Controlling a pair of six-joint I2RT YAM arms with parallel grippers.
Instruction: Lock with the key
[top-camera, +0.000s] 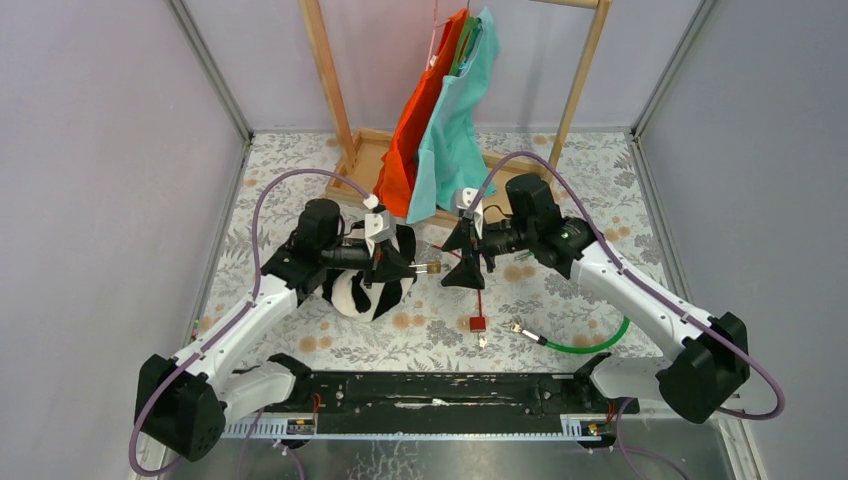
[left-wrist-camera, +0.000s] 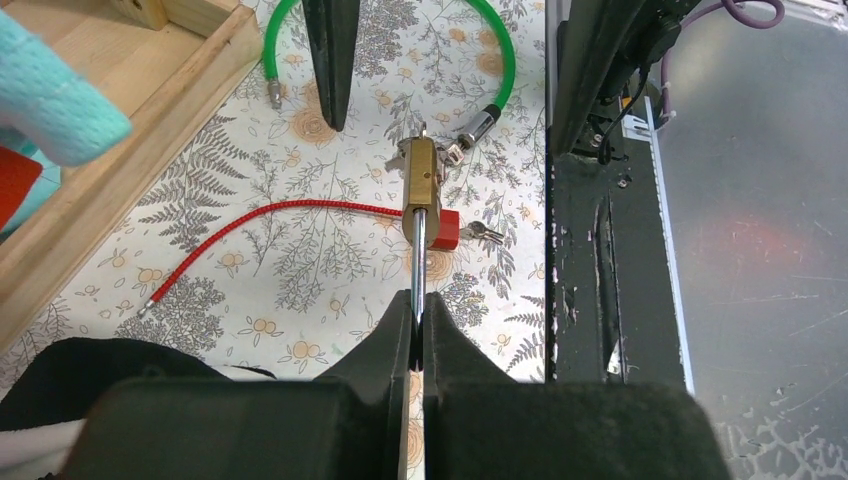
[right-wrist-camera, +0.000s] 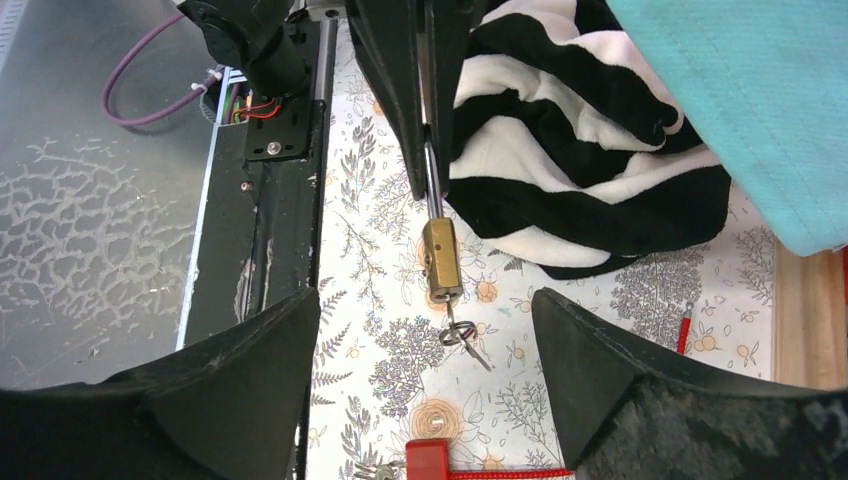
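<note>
A brass padlock (top-camera: 433, 268) hangs horizontally between the grippers, my left gripper shut on its long steel shackle. In the right wrist view the padlock body (right-wrist-camera: 441, 258) has a key with a ring (right-wrist-camera: 457, 332) protruding from its end, toward my right gripper. That gripper stands open around the key's end, apart from it, with nothing between its fingers.
A red lock (top-camera: 477, 324) with cable and keys lies below, and a green cable lock (top-camera: 590, 348) to the right. Striped cloth (top-camera: 355, 300) lies under my left arm; a wooden tray (left-wrist-camera: 190, 110) with hanging cloths stands behind.
</note>
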